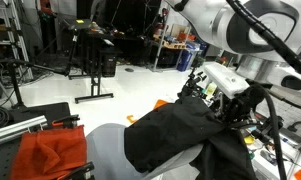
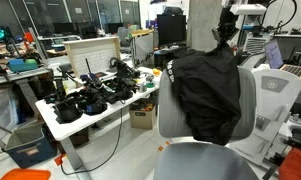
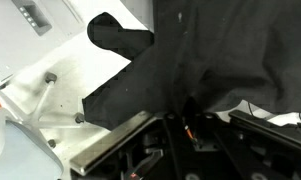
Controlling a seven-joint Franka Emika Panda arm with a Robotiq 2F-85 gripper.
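A black cloth [image 2: 212, 95] hangs over the backrest of a light grey chair [image 2: 175, 118], covering most of its middle in exterior view 2. From exterior view 1 the same cloth [image 1: 162, 130] falls over both sides of the backrest. My gripper [image 1: 236, 108] is down at the cloth's upper part, near the top of the backrest. Dark folds [image 3: 205, 62] fill much of the wrist view and run right up to the gripper. Shadow and black fabric hide the fingertips, so whether cloth is between them does not show.
A red-orange cloth [image 1: 52, 152] lies on a surface at the front left. Behind the chair, a white table [image 2: 88, 126] carries several dark items. A blue bin [image 2: 28, 147] stands on the floor at the left. Open floor [image 1: 120, 92] lies left of the chair.
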